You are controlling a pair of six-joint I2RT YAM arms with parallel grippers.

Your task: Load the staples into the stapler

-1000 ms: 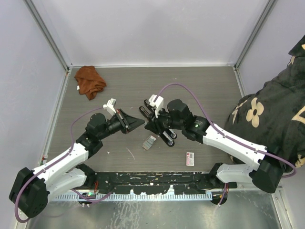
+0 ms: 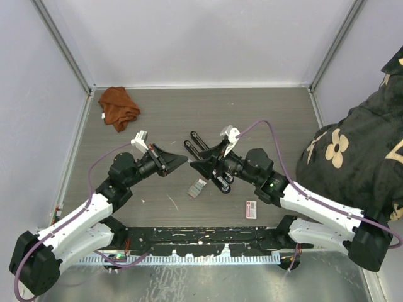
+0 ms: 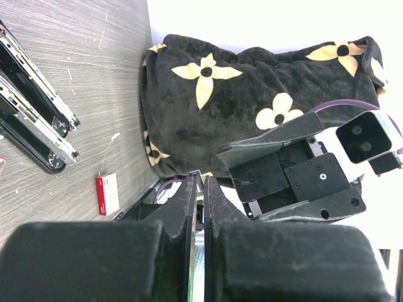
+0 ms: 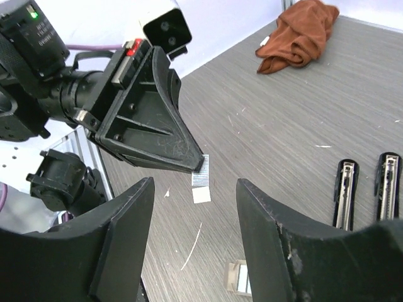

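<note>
My left gripper [image 2: 187, 159] is shut on a small pale strip of staples [image 4: 201, 179], which sticks out from its tips in the right wrist view. Facing it closely is my right gripper, open, its two fingers apart with nothing gripped; the strip appears in line with the gap. Two long black staplers [image 2: 199, 139] lie side by side behind and under the right gripper, partly covered by it. Their silver metal channels [image 3: 39, 123] show in the left wrist view. More staples in rows [image 2: 197, 188] lie on the table in front of the grippers.
A red and white box [image 2: 251, 209] lies at the front right. At the back left is a crumpled brown cloth [image 2: 118, 108]. A dark flowered cushion [image 2: 352, 154] fills the right side. The table's back middle is clear.
The right arm has turned its wrist and shifted slightly to the right, staying close to the left fingertips. My left arm moved slightly.
</note>
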